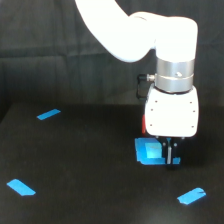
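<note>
A white arm reaches down from the top, and its gripper [170, 155] hangs over a blue patch [142, 155] on the dark table, right of centre. The dark, thin fingers overlap the patch in this view. Whether they touch it or hold anything is too small to tell. A sliver of a red object [144, 126] shows at the left edge of the white gripper body, which hides the rest of it.
Blue strips lie flat on the dark table [90, 160]: one at the back left [49, 114], one at the front left [21, 187], one at the front right [191, 196]. The table's middle and left are mostly bare. A dark curtain [60, 60] hangs behind.
</note>
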